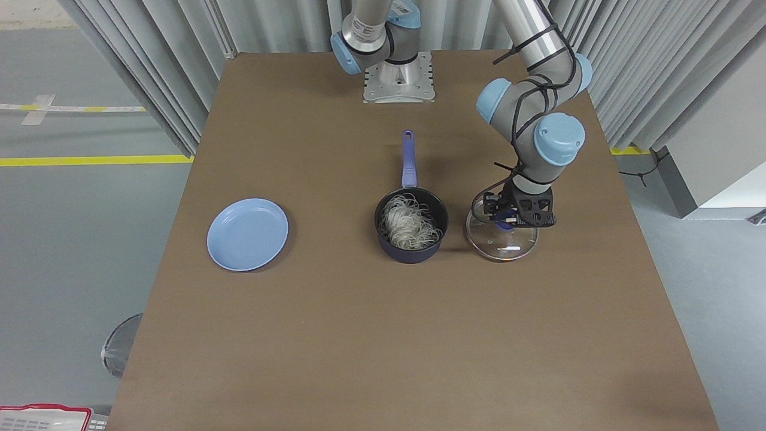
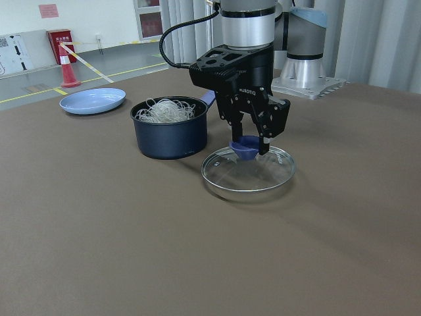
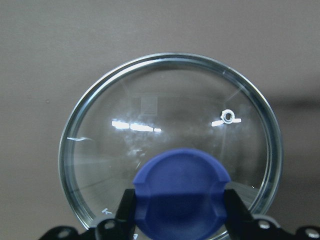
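A glass lid (image 1: 502, 248) with a steel rim and a blue knob (image 3: 181, 195) lies low over the tabletop, right of a dark pot (image 2: 170, 141) that holds a tangle of white noodles (image 1: 409, 222). My gripper (image 2: 250, 141) is over the lid, shut on the blue knob, with a finger on either side of it in the wrist view. Whether the lid is touching the table is hard to tell. The pot's purple handle (image 1: 409, 158) points toward the back.
A light blue plate (image 1: 247, 234) lies to the left of the pot. My own arm's base (image 1: 398, 86) stands at the back edge. The front of the brown table (image 1: 409, 337) is clear.
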